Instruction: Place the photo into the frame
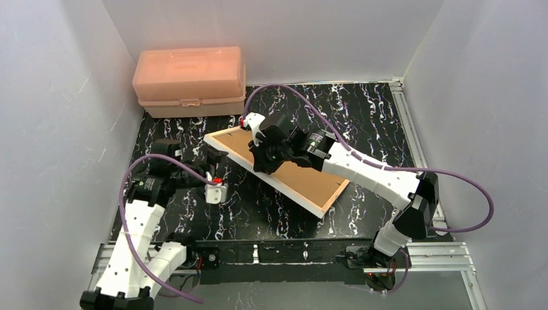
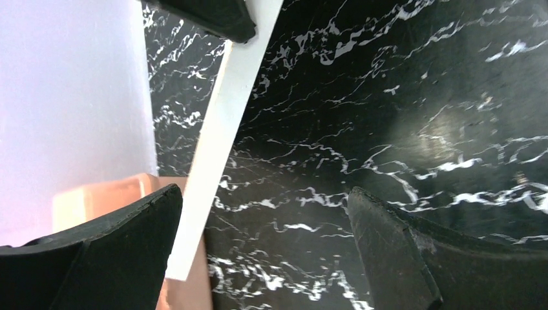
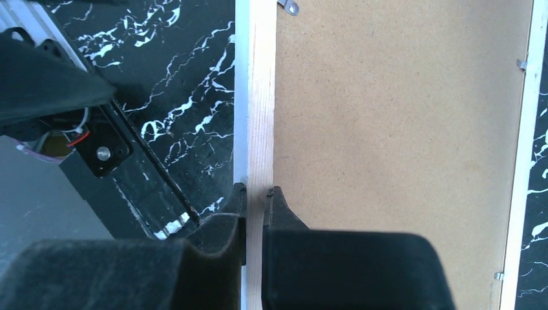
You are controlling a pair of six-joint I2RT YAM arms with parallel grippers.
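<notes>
The frame (image 1: pixel 294 198) has a pale wooden edge and a brown back panel (image 3: pixel 400 123) facing up. It is tilted, its near white side raised off the black marbled table in the top view. My right gripper is shut on that near edge. Small metal clips (image 3: pixel 522 64) show along the far inner side. My left gripper stands open near the frame's left corner, nothing between its fingers. In the left wrist view, the frame's white side (image 2: pixel 216 148) runs past the left finger; whether they touch I cannot tell. No photo is visible.
A closed pink box (image 1: pixel 189 81) stands at the back left. Grey walls surround the table. Bare marbled tabletop (image 1: pixel 368 123) lies at the back right, and a dark rail (image 1: pixel 284 253) runs along the front.
</notes>
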